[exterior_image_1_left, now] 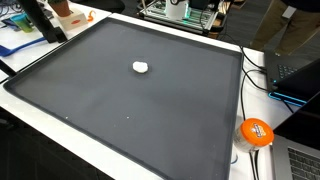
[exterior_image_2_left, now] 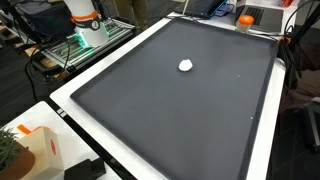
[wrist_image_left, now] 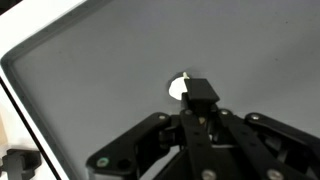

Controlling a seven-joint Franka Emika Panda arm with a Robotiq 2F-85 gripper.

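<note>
A small white roundish piece (exterior_image_1_left: 140, 67) lies on the dark grey board (exterior_image_1_left: 130, 110); it also shows as a white spot (exterior_image_2_left: 185, 65) in exterior view 2. In the wrist view my gripper points down over the board, its dark fingers close together. They partly overlap the white piece (wrist_image_left: 177, 88) in that picture. A small yellowish tip (wrist_image_left: 186, 75) shows by the fingertips, and the fingers look shut on it; what it is cannot be made out. Neither exterior view shows the gripper.
The board has a raised rim and is otherwise bare. An orange-topped jar (exterior_image_1_left: 254, 134) stands beside it, near a laptop (exterior_image_1_left: 298, 162) and cables. A potted plant (exterior_image_2_left: 12, 155) and a black box (exterior_image_2_left: 87, 170) sit off another side.
</note>
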